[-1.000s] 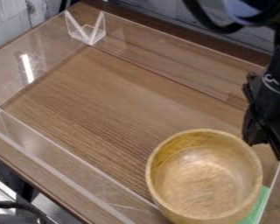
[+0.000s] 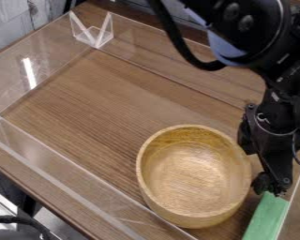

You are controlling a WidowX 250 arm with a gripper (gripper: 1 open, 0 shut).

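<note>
A round, tan wooden bowl (image 2: pixel 190 178) sits empty on the wooden table near the front right. My black gripper (image 2: pixel 259 159) is low at the bowl's right side, its fingers open beside the rim. Just under the gripper, a green rectangular object (image 2: pixel 265 223) lies to the bowl's right, partly out of frame. Whether the fingertips touch the bowl or the green object is unclear.
The wooden table (image 2: pixel 90 103) is mostly clear to the left and behind the bowl. A clear plastic holder (image 2: pixel 93 30) stands at the back left. Dark cables lie beyond the front left edge.
My gripper has come down and forward beside the bowl's right rim. The bowl has shifted left in view, and more of the green object shows.
</note>
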